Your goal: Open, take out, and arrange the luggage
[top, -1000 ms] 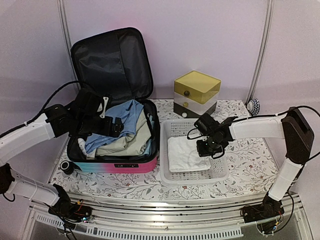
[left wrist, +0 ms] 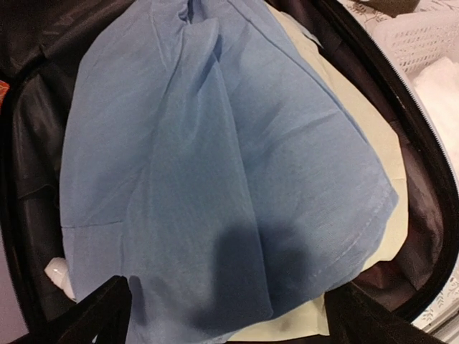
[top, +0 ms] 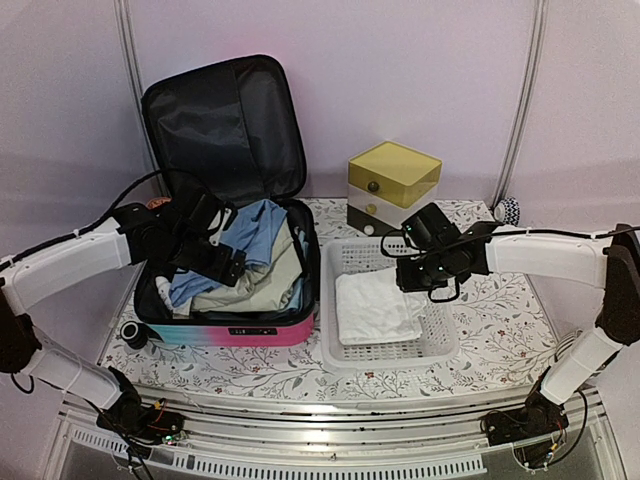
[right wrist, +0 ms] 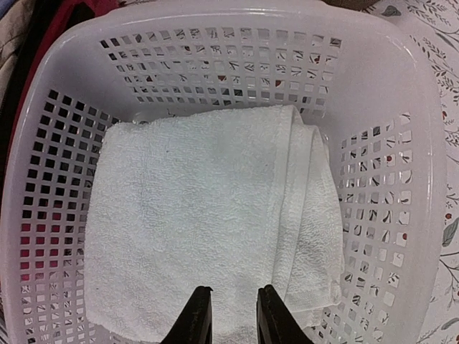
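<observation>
The suitcase (top: 270, 331), pink and blue outside, stands with its black lid (top: 225, 130) raised on the left. Inside, a rumpled blue garment (left wrist: 193, 165) lies over a cream one (left wrist: 391, 215). My left gripper (top: 240, 266) is over these clothes with its fingers wide apart and empty; in the left wrist view its fingers (left wrist: 107, 315) show at the bottom corners. A folded white towel (right wrist: 186, 208) rests in the white basket (right wrist: 423, 215). Above the towel's near part, my right gripper is partly open, with nothing between its fingers.
A small drawer box with a yellow top (top: 395, 172) stands behind the basket. A dark round object (top: 134, 334) sits by the suitcase's front left corner, and a patterned cup (top: 507, 212) at the back right. Tabletop is free right of the basket.
The right gripper has drawn up and slightly right from the towel, which stays in the basket. My left gripper has shifted slightly toward the front, over the clothes.
</observation>
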